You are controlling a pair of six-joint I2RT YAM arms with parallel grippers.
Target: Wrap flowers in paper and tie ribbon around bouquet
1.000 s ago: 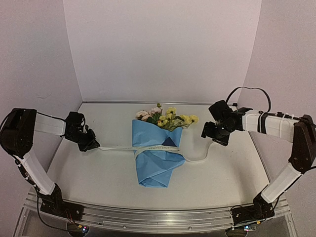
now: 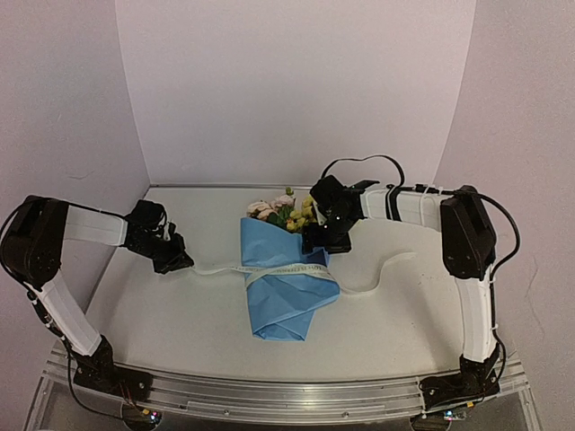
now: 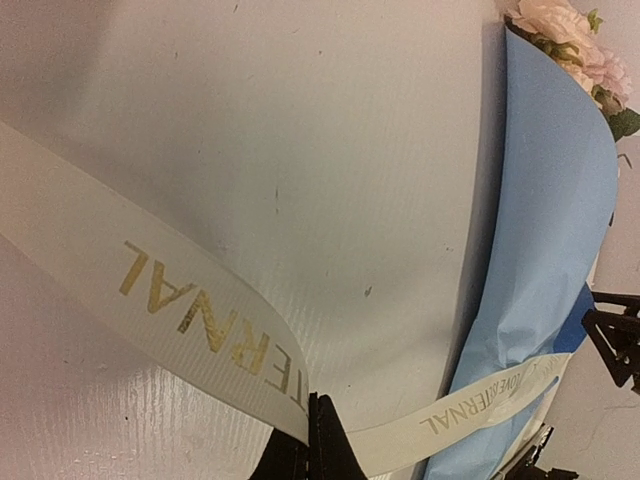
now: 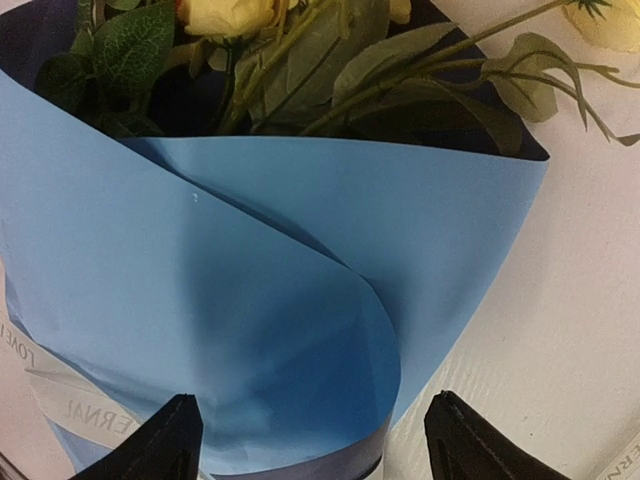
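Observation:
A bouquet in blue wrapping paper [image 2: 280, 310] lies mid-table, its pink and yellow flowers [image 2: 286, 205] toward the back. A cream ribbon with gold lettering [image 2: 296, 269] crosses over the wrap; one tail runs left, the other curls loosely on the right. My left gripper [image 2: 187, 265] is shut on the left tail, and in the left wrist view the ribbon [image 3: 210, 310] passes between its closed tips. Over the wrap's upper right part hangs my right gripper [image 2: 327, 250]. Its fingers [image 4: 165, 445] are spread wide in the right wrist view, with a folded paper edge below and between them.
The loose right ribbon tail [image 2: 384, 267] lies on the white table, clear of both grippers. Yellow flowers are partly hidden behind the right arm in the top view. Bare table surrounds the bouquet at left and front.
My right gripper has left the right ribbon end and moved left over the bouquet. The left gripper shifted slightly right, still with the ribbon, which now hangs slacker.

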